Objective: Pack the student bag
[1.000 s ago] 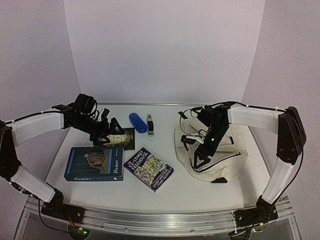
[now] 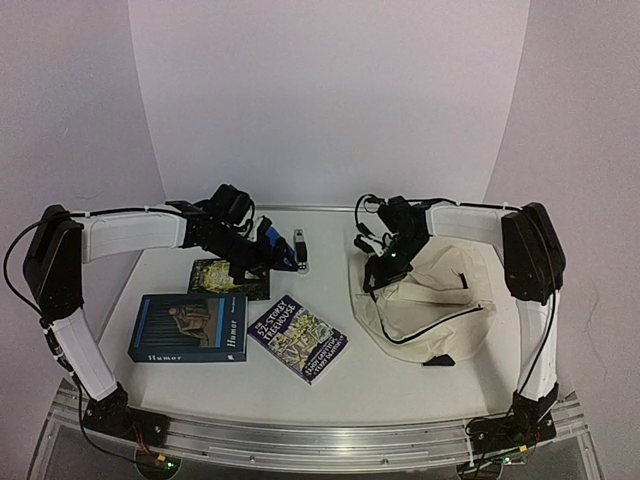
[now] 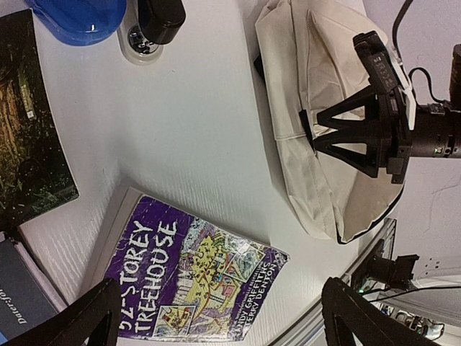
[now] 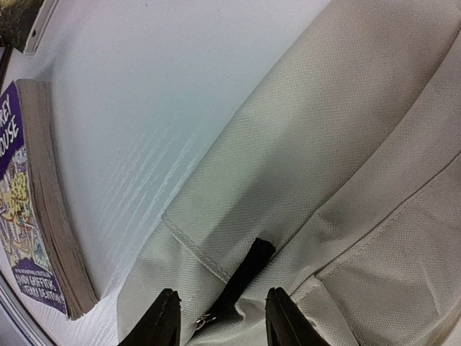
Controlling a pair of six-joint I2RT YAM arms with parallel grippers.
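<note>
The cream bag [image 2: 430,312] lies on the right of the table, its mouth edged by a dark zipper. My right gripper [image 2: 366,266] is at its left rim; in the right wrist view its fingers [image 4: 166,317] stand apart over a black tab [image 4: 245,274] on the fabric. My left gripper [image 2: 280,249] is open above the blue case [image 2: 275,238], partly covering it. Beside that stands a small black-and-silver item [image 2: 300,248], perhaps a stapler. The purple Treehouse book [image 2: 298,340], blue Humor book [image 2: 190,328] and a dark picture book [image 2: 215,276] lie flat.
Clear tabletop [image 3: 209,137] separates the Treehouse book from the bag. A metal rail [image 2: 310,432] runs along the front edge. Pale walls close off the back and both sides.
My left gripper has moved right, from over the dark book to over the blue case. My right gripper has gone from the bag's mouth up and left to its rim.
</note>
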